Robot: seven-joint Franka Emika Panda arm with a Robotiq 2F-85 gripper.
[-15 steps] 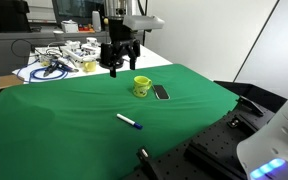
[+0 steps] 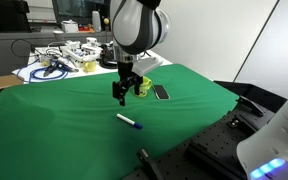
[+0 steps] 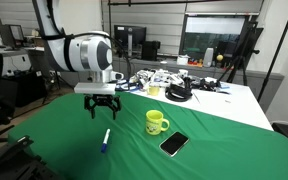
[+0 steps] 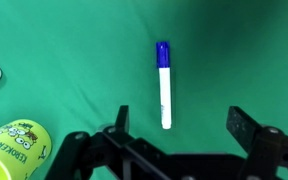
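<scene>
A white marker with a blue cap [image 2: 130, 121] lies on the green tabletop. In the wrist view the marker [image 4: 164, 85] runs nearly straight up and down, with its blue cap at the far end. My gripper is wide open, its fingers on either side of the marker's line and nothing between them. Seen from outside, the gripper [image 2: 131, 96] hangs above the table, a little behind the marker. In exterior view 2 the gripper [image 3: 103, 108] is likewise above the marker [image 3: 106, 140], clear of it.
A yellow-green mug [image 3: 157, 122] stands near the gripper, partly hidden behind it in exterior view 1. A dark phone [image 3: 174, 144] lies beyond the mug. Cables and other clutter [image 2: 49, 70] line the table's back edge. Green surface around the marker is clear.
My gripper has come down and forward toward the marker, now covering part of the mug in exterior view 1. Marker, mug and phone have stayed in place.
</scene>
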